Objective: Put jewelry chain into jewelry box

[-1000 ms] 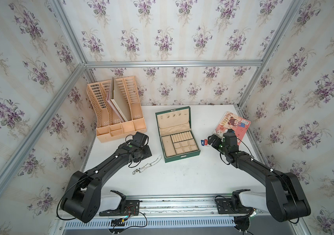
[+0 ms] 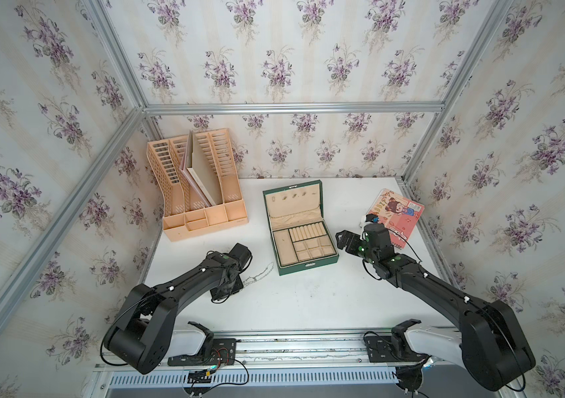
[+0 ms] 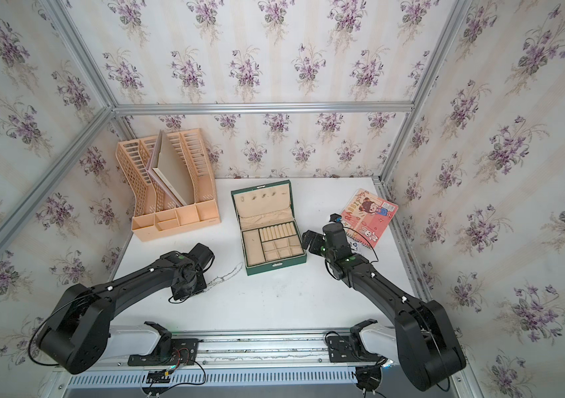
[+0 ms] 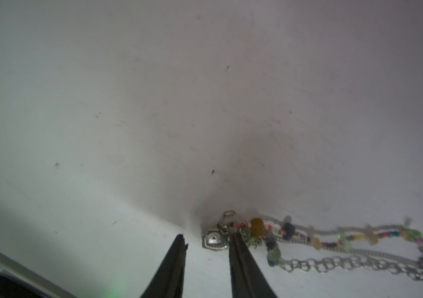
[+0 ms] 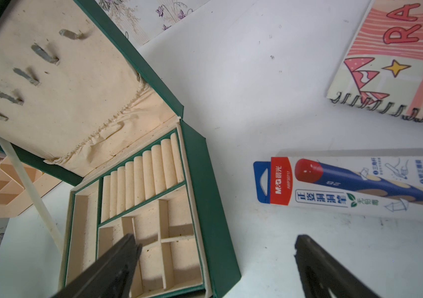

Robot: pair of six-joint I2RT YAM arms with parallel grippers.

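Note:
The jewelry chain (image 4: 258, 227) lies on the white table, with colored beads, silver links and a small silver pendant (image 4: 213, 240) at one end. Over that end, my left gripper points down, its fingers part open. The pendant shows between the fingertips, and whether they touch it I cannot tell. In the top left view the rest of the chain (image 2: 265, 272) runs off toward the green jewelry box (image 2: 309, 267), whose lid is up and whose beige compartments look empty. My right gripper is open beside the box's right side, nothing between its fingers.
A peach organizer (image 2: 206, 229) holding folders stands at the back left. On the right lie a spiral notebook (image 5: 395, 64) and a pencil package (image 5: 360, 181), close to my right gripper. The table's front middle (image 2: 302, 301) is clear.
My left gripper has moved toward the front and down over the chain's near end, hiding it from above. The right gripper has shifted left toward the box, covering the pencil package's end.

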